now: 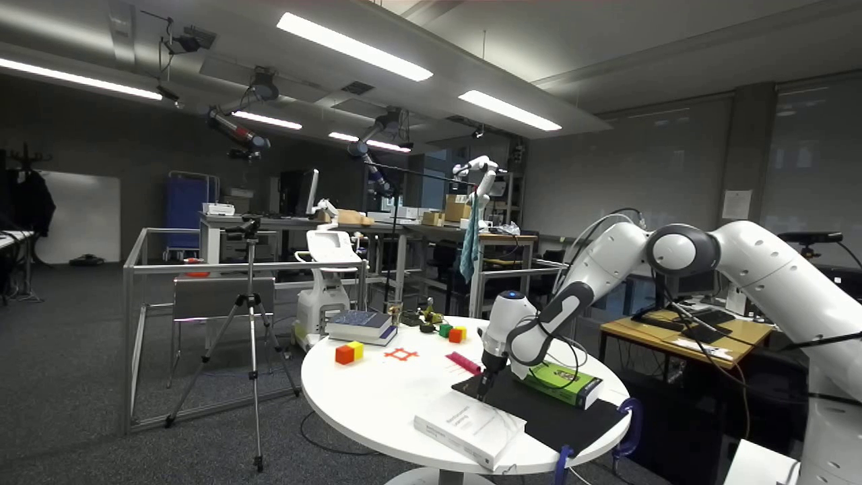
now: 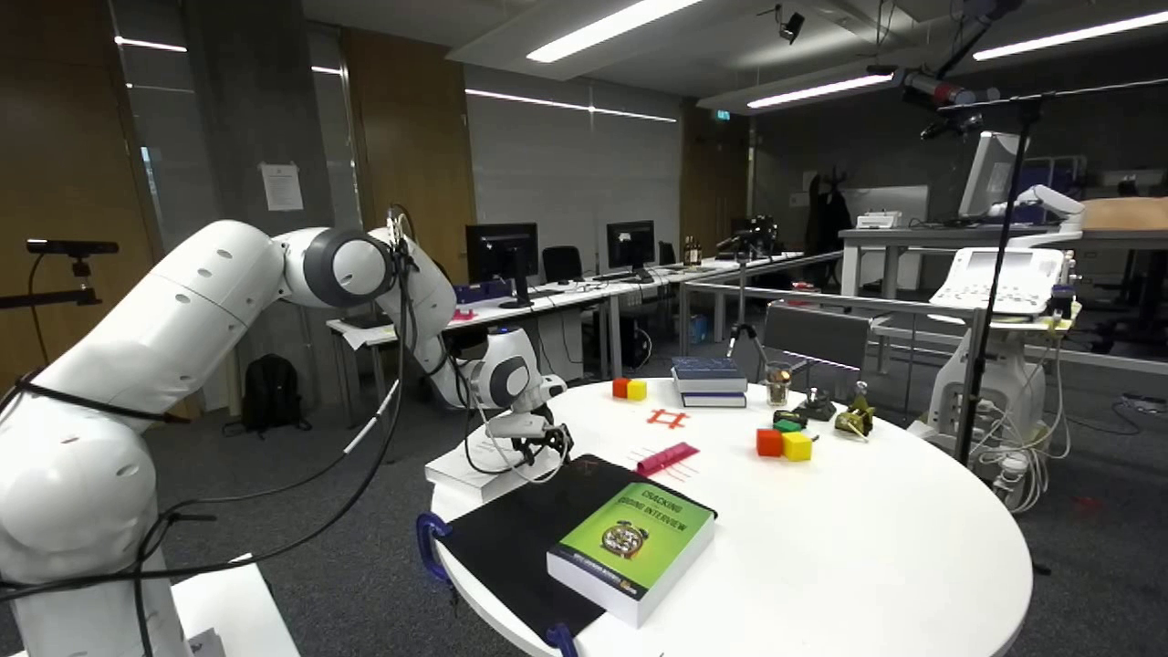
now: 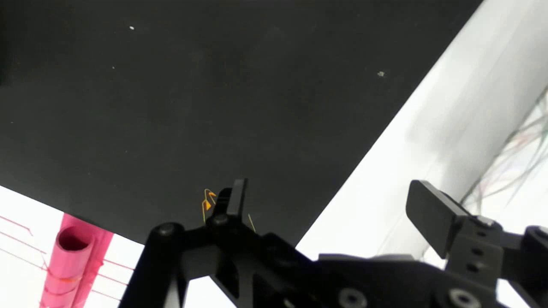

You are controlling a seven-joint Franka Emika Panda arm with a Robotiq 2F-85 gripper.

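Observation:
A thick white book [image 1: 469,427] lies flat near the table's front edge, partly beside a black mat [image 1: 566,413]. My gripper [image 1: 483,395] is low at the book's mat-side edge. In the wrist view my gripper stands open, its fingers wide apart. One finger is over the mat [image 3: 231,113] and the other over the book [image 3: 452,118], whose pale side runs diagonally between them. Whether either finger touches the book cannot be told. On the mat's other side lies a green book [image 2: 635,537].
A pink tube-like piece [image 2: 665,458] lies beside the mat. Red and yellow blocks [image 1: 345,354], an orange grid [image 1: 401,354] and stacked blue books [image 1: 361,325] stand farther back. Blue clamps [image 1: 632,426] grip the table's edge. The table's middle is mostly clear.

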